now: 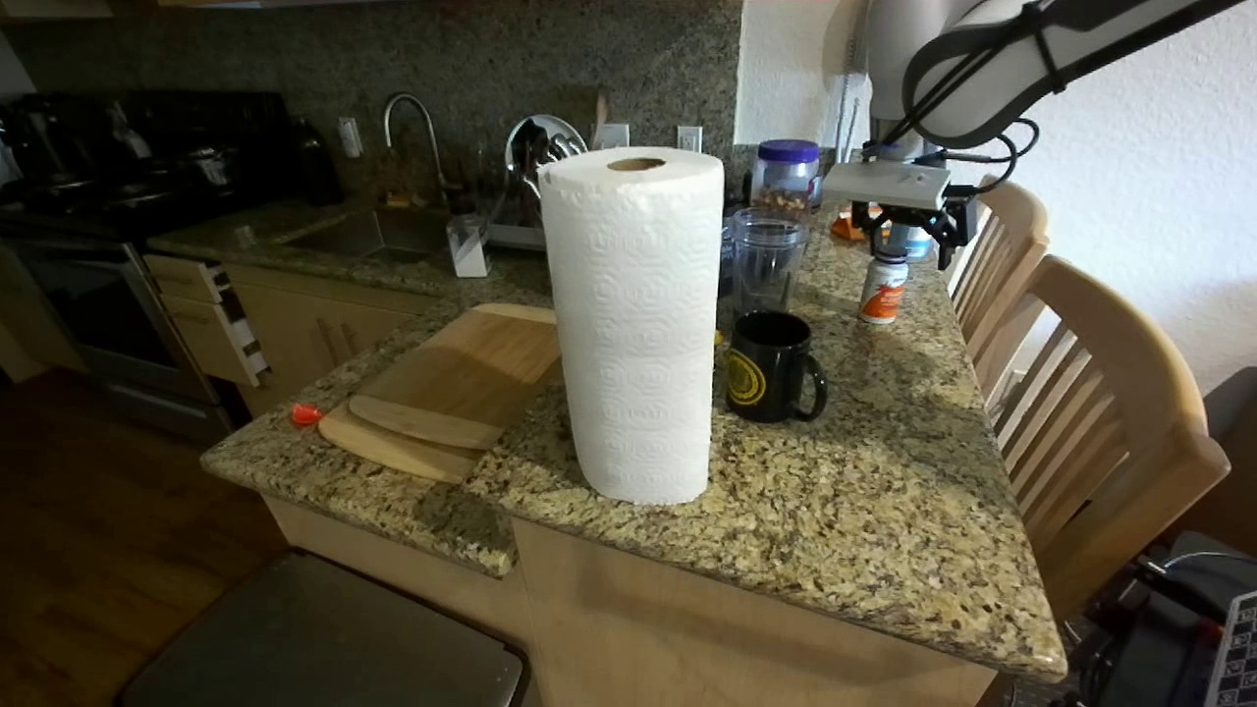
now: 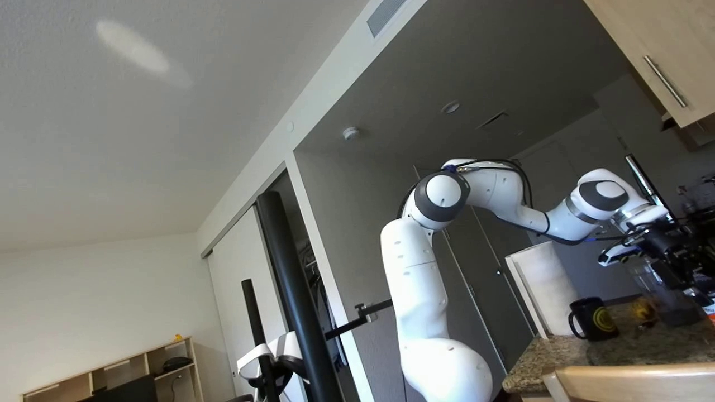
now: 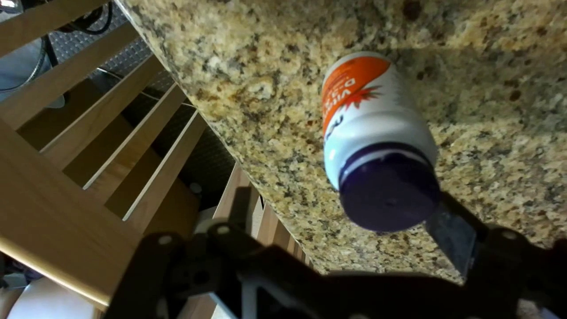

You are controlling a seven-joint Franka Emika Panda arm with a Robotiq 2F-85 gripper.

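Observation:
A white and orange vitamin bottle (image 1: 884, 293) with a dark purple cap stands upright on the granite counter. My gripper (image 1: 909, 249) hangs at about the height of its cap, fingers apart and pointing down. In the wrist view the bottle (image 3: 380, 114) appears with its cap near my right-hand finger (image 3: 452, 234); the other finger is well to the left. Nothing is gripped. Whether the finger touches the cap, I cannot tell. Exterior view 2 shows the arm reaching over the counter, with the gripper cut off at the right edge.
A paper towel roll (image 1: 636, 342) stands at the counter's front, a black mug (image 1: 772, 371) beside it. Behind the mug is a clear blender jar (image 1: 768, 265); farther back, a purple-lidded jar (image 1: 787, 177). Wooden chairs (image 1: 1096, 389) line the right edge. The counter's front right is clear.

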